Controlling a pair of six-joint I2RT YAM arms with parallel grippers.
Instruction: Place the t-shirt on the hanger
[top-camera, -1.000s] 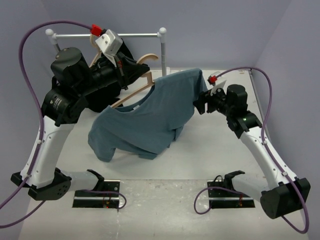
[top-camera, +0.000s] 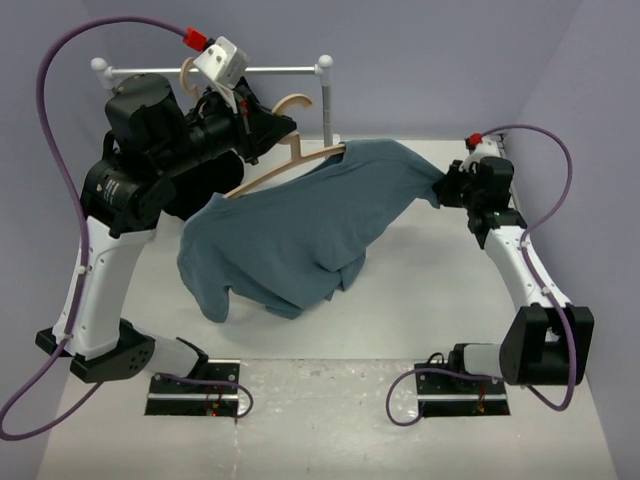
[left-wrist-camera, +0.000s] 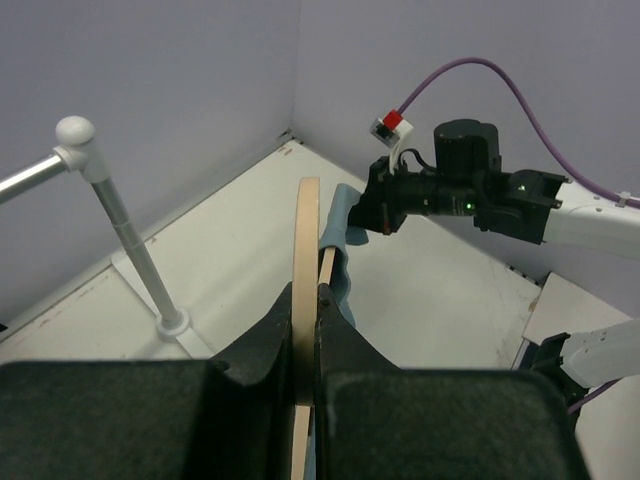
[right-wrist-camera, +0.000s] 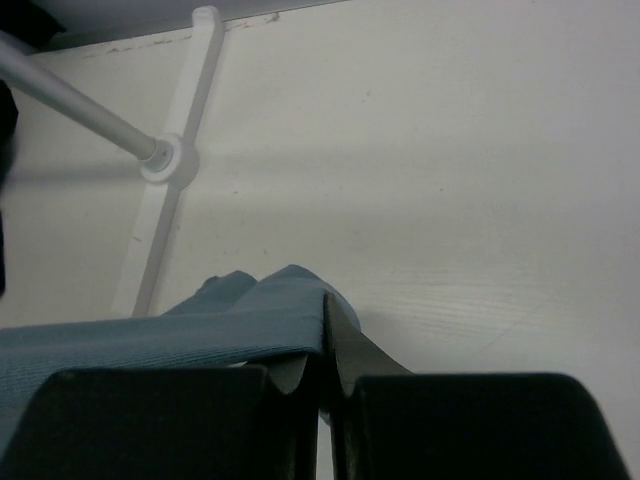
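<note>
A wooden hanger (top-camera: 324, 153) is held up by my left gripper (top-camera: 286, 132), shut on it just below the hook. In the left wrist view, the wood (left-wrist-camera: 305, 290) stands between the dark fingers. The blue-grey t-shirt (top-camera: 285, 240) hangs from the hanger, with both ends of its bar running into the cloth. At the right, my right gripper (top-camera: 442, 192) is shut on a sleeve or shoulder corner, and the cloth is stretched toward it. In the right wrist view, the fabric (right-wrist-camera: 250, 325) passes between the fingertips. The t-shirt's neck opening is hard to make out.
A white rack rail (top-camera: 270, 71) runs behind my left arm, with a post (top-camera: 326, 105) at its right end. Another hanger (top-camera: 187, 75) and a black garment (top-camera: 205, 190) hang there. The white table (top-camera: 440, 290) is clear at front right.
My right gripper has moved right, drawing the t-shirt's corner out into a long stretch; its fingers looked more open a second ago. The left gripper and hanger have shifted only slightly.
</note>
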